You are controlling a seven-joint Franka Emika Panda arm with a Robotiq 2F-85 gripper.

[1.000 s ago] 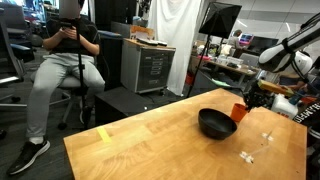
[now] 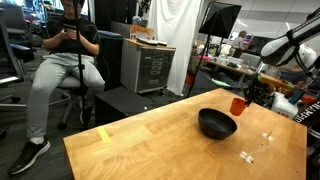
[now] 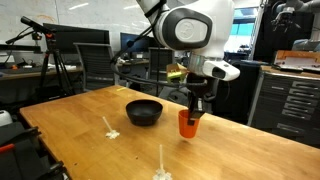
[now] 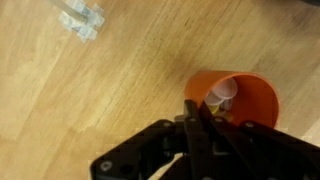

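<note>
An orange cup (image 2: 238, 106) is held at its rim by my gripper (image 3: 194, 108), which is shut on it. Upright or nearly so, the cup (image 3: 189, 124) appears slightly above the wooden table. In the wrist view, the fingers of my gripper meet the near rim of the cup (image 4: 205, 82), and several small pale and yellowish items (image 4: 225, 90) lie inside. A black bowl (image 2: 217, 124) rests on the table close to the cup. Only a dark corner of that bowl (image 4: 312, 2) may show at the wrist view's top edge.
White stands or tape pieces (image 3: 161, 165) are on the table, with another one (image 3: 110, 127) near the bowl. Much of the wooden table (image 2: 150, 140) is bare. A seated person (image 2: 70, 60) is beyond its far left side.
The orange cup has risen a little together with my gripper. The black bowl stays where it was.
</note>
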